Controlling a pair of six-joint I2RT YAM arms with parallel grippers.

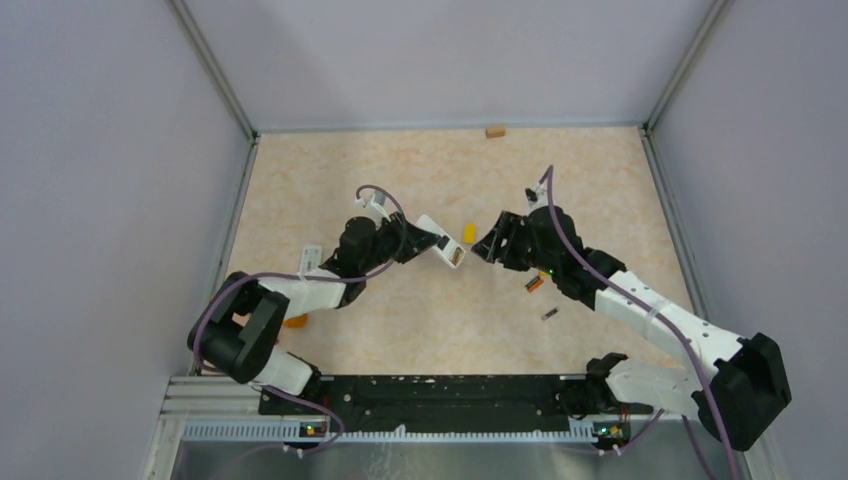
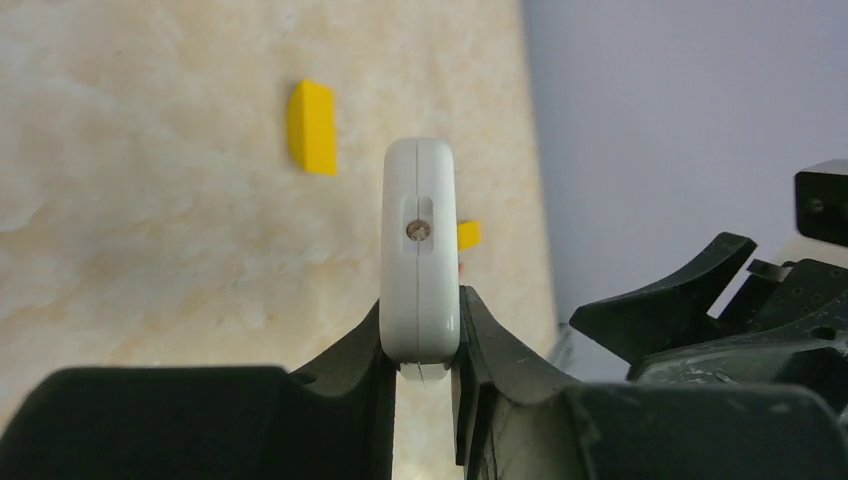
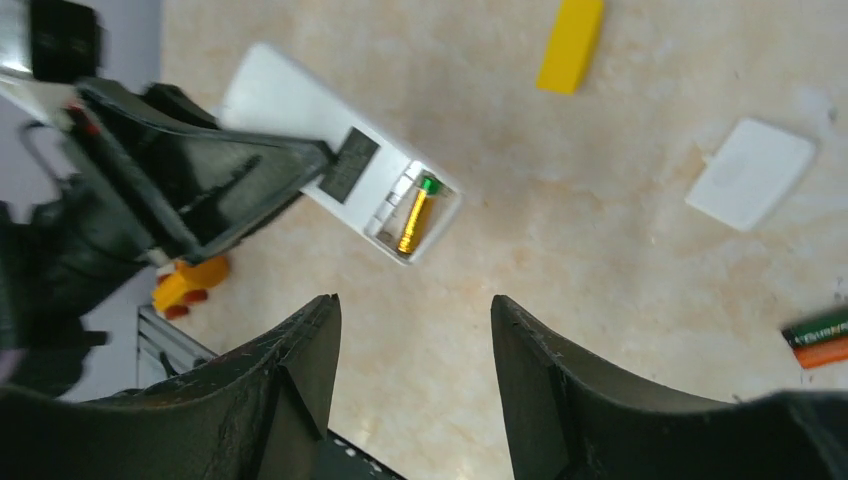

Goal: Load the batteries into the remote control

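The white remote control (image 1: 428, 226) is held tilted above the table, with my left gripper shut on its body. A dark display (image 3: 350, 165) marks its face. In its end compartment lies one battery (image 3: 418, 220), gold with a green end; the bay beside it looks empty. Just right of that end, my right gripper is open with nothing between its fingertips. A green-and-black battery (image 3: 818, 326) and an orange one (image 3: 824, 352) lie together on the table. Another small battery (image 1: 550, 314) rests nearer the front edge.
A white flat cover (image 3: 753, 173) and a yellow block (image 3: 571, 45) lie on the table. At the back edge is a brown block (image 1: 495, 131). An orange toy (image 3: 195, 280) sits by the left arm. The front middle of the table is clear.
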